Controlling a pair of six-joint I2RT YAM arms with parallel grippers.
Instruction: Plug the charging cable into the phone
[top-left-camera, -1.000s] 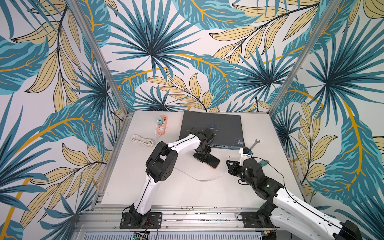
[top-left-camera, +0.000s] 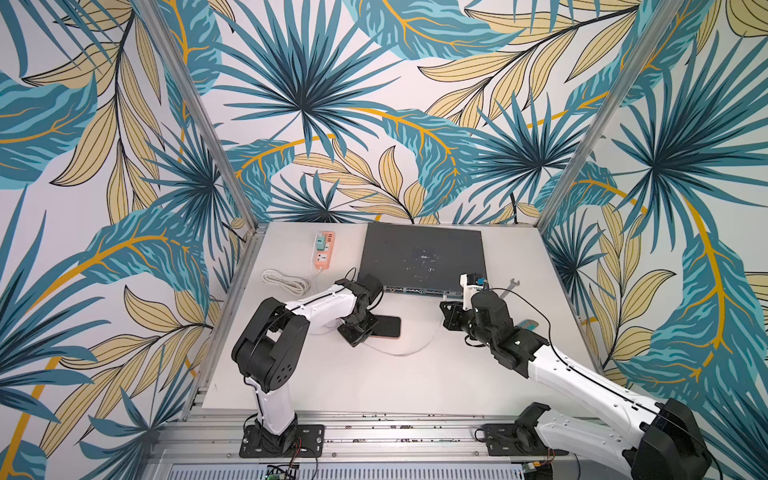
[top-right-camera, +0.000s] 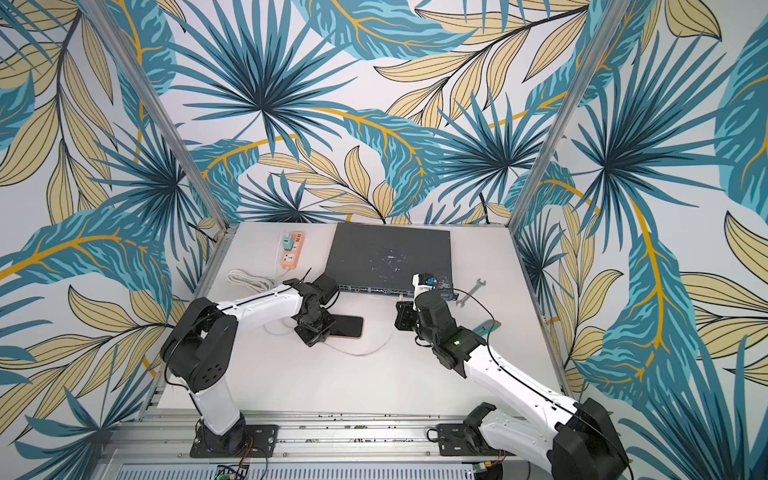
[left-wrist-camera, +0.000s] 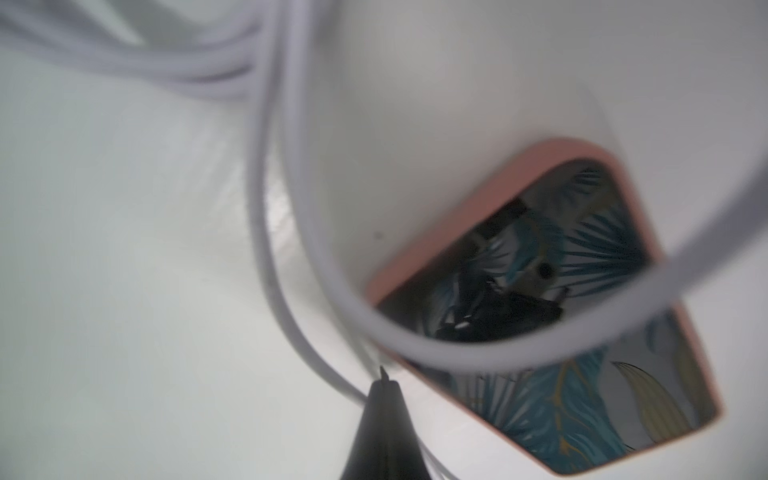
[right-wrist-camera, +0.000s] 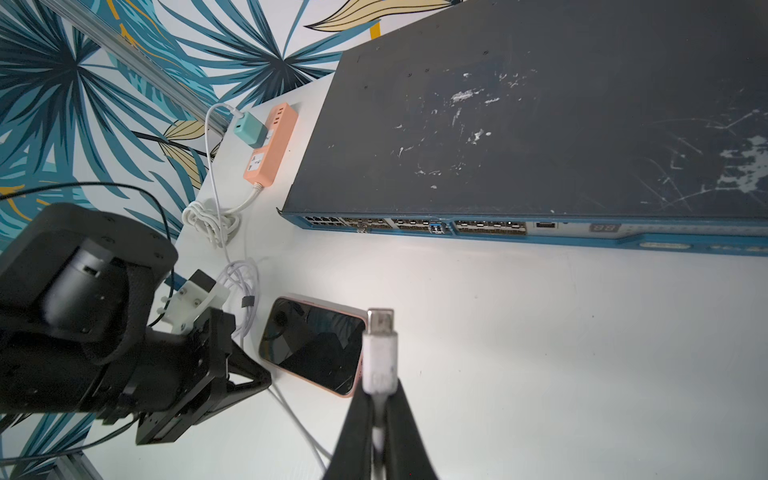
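Note:
The phone (right-wrist-camera: 313, 342), dark-screened in a pink case, lies face up on the table below the switch. My left gripper is shut with nothing between its fingers, its tip just outside the phone's edge in the left wrist view. White cable loops (left-wrist-camera: 480, 352) pass over or in front of the phone there. My right gripper is shut on the charging cable, whose white plug (right-wrist-camera: 380, 352) points away from the fingers, metal end bare. In the right wrist view the plug overlaps the phone's right edge; their height difference is hard to judge.
A large dark network switch (top-left-camera: 424, 257) fills the back of the table. A pink power strip (top-left-camera: 324, 250) and coiled white cord (top-left-camera: 285, 281) sit at back left. A wrench (top-right-camera: 470, 293) lies at right. The front table area is clear.
My left gripper closed at the phone's edge but didn't get hold of the phone. The phone and left gripper have shifted left, away from the switch, and the phone has turned. The right gripper has moved a little over the last second.

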